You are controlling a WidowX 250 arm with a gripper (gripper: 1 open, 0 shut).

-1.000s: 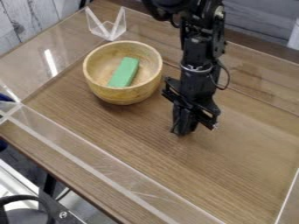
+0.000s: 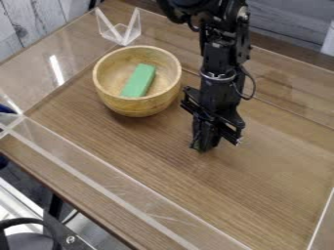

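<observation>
My black gripper [image 2: 206, 133] points down at the middle of the wooden table [image 2: 131, 181], its tip low at the tabletop and shut, with no object visible between its fingers. To its left, apart from it, a yellow bowl [image 2: 121, 66] holds a green block [image 2: 140, 82].
A clear crown-like piece [image 2: 119, 30] stands at the back left. A black cable [image 2: 29, 230] lies at the lower left edge. The front and right of the table are clear.
The arm and gripper have shifted very slightly; the bowl and block stay where they were.
</observation>
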